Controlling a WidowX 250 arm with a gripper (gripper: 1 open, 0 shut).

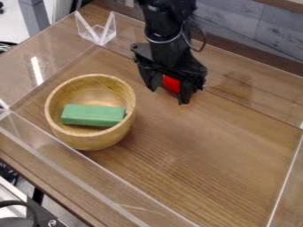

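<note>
My gripper (172, 82) hangs open over a red object (172, 83) near the back middle of the table, its dark fingers on either side of it and partly hiding it. Whether the fingers touch it cannot be told. A yellow bowl (120, 97) at the left holds a green block (92, 114).
A clear plastic piece (97, 28) stands at the back left. A grey wall (249, 35) runs along the back. The wooden table (207, 160) is bare at the front and right.
</note>
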